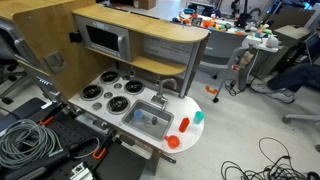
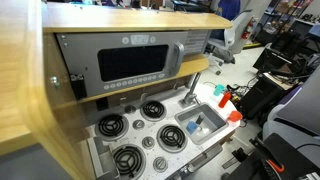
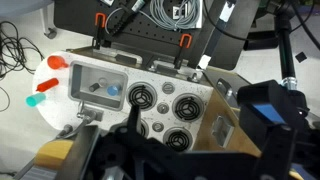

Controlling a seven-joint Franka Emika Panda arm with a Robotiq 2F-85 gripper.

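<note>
In the wrist view my gripper looks open, its dark fingers (image 3: 128, 142) wide apart at the lower edge over the stove, with no object visible between them. A small blue item (image 1: 137, 114) lies in the metal sink (image 1: 163, 104). On the white counter beside the sink are an orange cup-like item (image 1: 172, 141), a red bottle-like item (image 1: 184, 124) and a teal cup (image 1: 199, 116). Exterior view 2 shows the same red item (image 2: 224, 100) and orange item (image 2: 235, 116) right of the sink. No gripper can be made out in the exterior views.
Several burners (image 3: 187, 106) sit left of the sink in exterior view 1. A faucet (image 1: 168, 85) rises behind the basin. The microwave (image 2: 134, 60) stands under a wooden shelf. A coiled cable (image 1: 28, 143) and tools lie in front of the kitchen.
</note>
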